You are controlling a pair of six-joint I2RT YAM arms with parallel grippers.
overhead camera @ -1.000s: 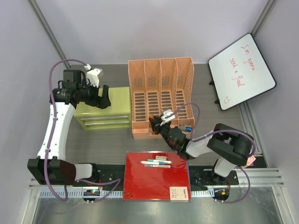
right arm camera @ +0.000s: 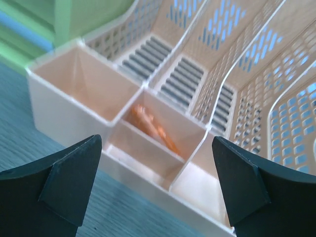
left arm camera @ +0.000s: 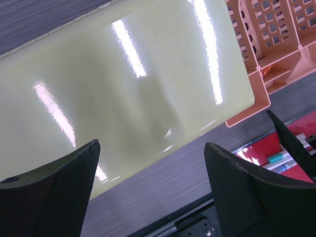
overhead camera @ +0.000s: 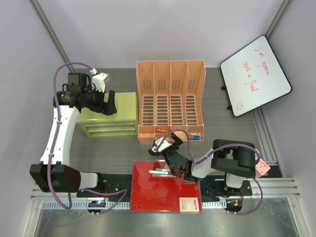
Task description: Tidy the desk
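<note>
A salmon desk organizer [overhead camera: 170, 103] stands at the centre, an orange object [right arm camera: 153, 126] lying in one front compartment and a blue one [overhead camera: 194, 137] in another. My right gripper [overhead camera: 165, 143] is open at the organizer's front edge, nothing seen between its fingers. My left gripper [overhead camera: 106, 103] stands open above the glossy green drawer box [overhead camera: 106, 126]. Markers [overhead camera: 159, 173] [left arm camera: 279, 160] lie on a red folder [overhead camera: 163, 197] at the front, partly hidden by the right arm.
A whiteboard [overhead camera: 255, 76] with red writing stands at the back right. A pink block [overhead camera: 261, 169] is at the right front. Bare desk [overhead camera: 94, 155] shows left of the folder.
My right gripper has drawn back from inside the organizer's front compartments toward the folder, leaving the orange object inside. The left arm has stayed still.
</note>
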